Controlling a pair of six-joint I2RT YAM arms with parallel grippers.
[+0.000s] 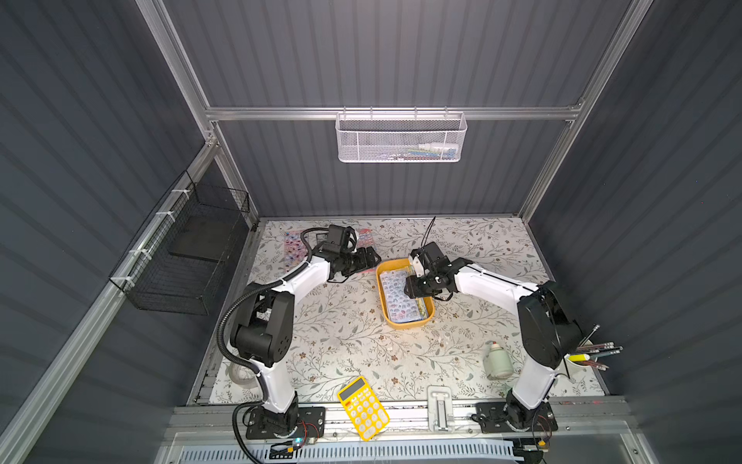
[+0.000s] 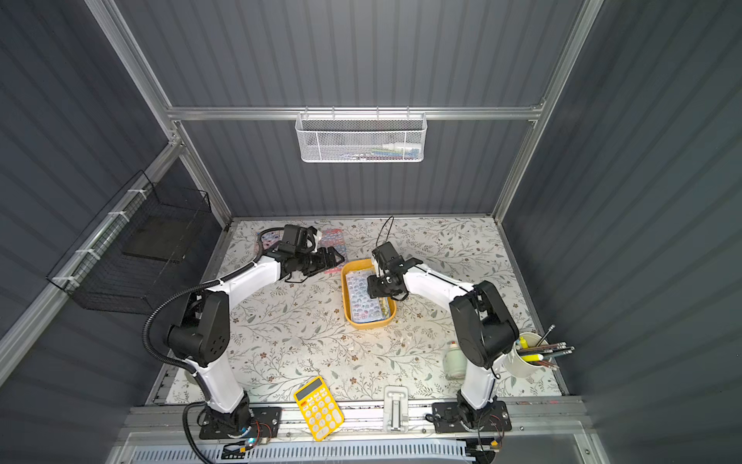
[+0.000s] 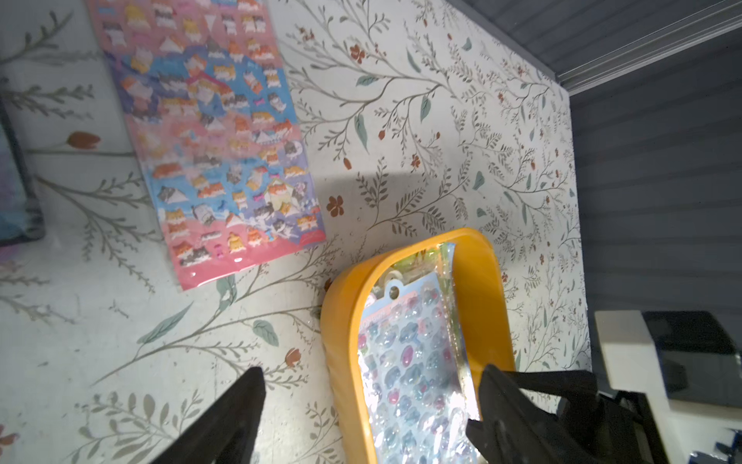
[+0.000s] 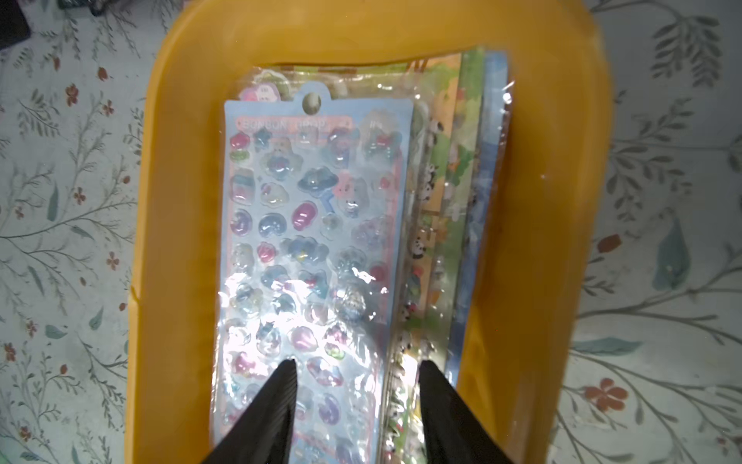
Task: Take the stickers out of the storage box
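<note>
A yellow storage box (image 1: pixel 382 303) stands on the table between the arms, with several sticker sheets inside. On top lies a light blue sheet of puffy stickers (image 4: pixel 313 232); a green-edged panda sheet (image 4: pixel 444 201) shows beneath it at the right. Over the box, my right gripper is open above the sheets, nothing between its fingers. My left gripper (image 1: pixel 375 256) is also open and empty, beside the box's far left corner. Out on the table behind it lies a pink and blue sticker sheet (image 3: pixel 220 147). Another sheet (image 1: pixel 294 246) lies farther left, partly behind the left arm.
At the front are a yellow calculator (image 1: pixel 363 407) and a white holder (image 1: pixel 440 408). A green bottle (image 1: pixel 498 362) and a cup of pencils (image 2: pixel 521 363) stand at the right. Table space in front of the box is clear.
</note>
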